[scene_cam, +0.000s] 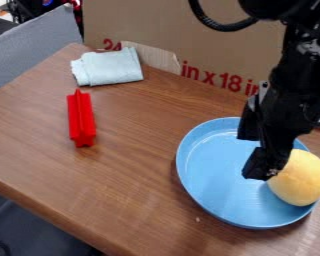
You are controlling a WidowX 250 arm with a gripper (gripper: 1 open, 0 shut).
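Observation:
My black gripper [272, 150] hangs low over the right part of a light blue plate [216, 180], its fingers open and just beside a round pale yellow object [299, 182] that lies on the plate. The gripper partly covers the top of that object. I cannot tell whether the fingers touch it.
A red object [81, 118] lies on the left of the wooden table [123, 185], with a folded pale cloth [105, 67] behind it. A cardboard box [190, 30] stands along the back. The table between the red object and the plate is clear.

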